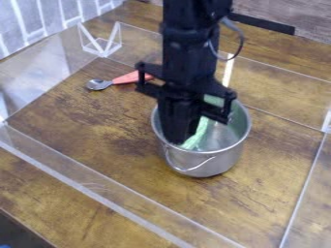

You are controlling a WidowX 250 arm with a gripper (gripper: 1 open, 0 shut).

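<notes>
A black gripper (176, 118) hangs down into the left side of a metal pot (214, 155) in the centre right; its fingertips are dark and hard to make out against the pot. Inside the pot a pale green object (200, 134) shows, partly hidden by the gripper. A spoon with a red handle (123, 77) lies behind the arm, at the upper left.
Wooden table (77, 165) with clear strips across it is free at the lower left and on the right. A white wire object (101, 39) stands at the back left, near the clear edge.
</notes>
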